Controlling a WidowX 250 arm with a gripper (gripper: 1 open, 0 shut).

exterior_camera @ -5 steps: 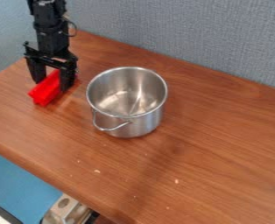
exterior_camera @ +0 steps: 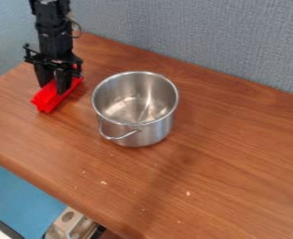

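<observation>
At the upper left of the table lies a red elongated object (exterior_camera: 48, 99), slanting from lower left to upper right. My black gripper (exterior_camera: 54, 71) is lowered onto its upper part, with fingertips around or just over it; whether they grip it is unclear at this size. A steel pot (exterior_camera: 135, 109) with a wire handle stands just to the right.
The wooden table (exterior_camera: 212, 177) is clear across the right and front. A grey padded wall (exterior_camera: 212, 33) runs along the back. A blue surface lies beyond the lower left edge.
My gripper's fingers have shifted slightly at the red object over the last second. The red object and the pot look nearly unmoved.
</observation>
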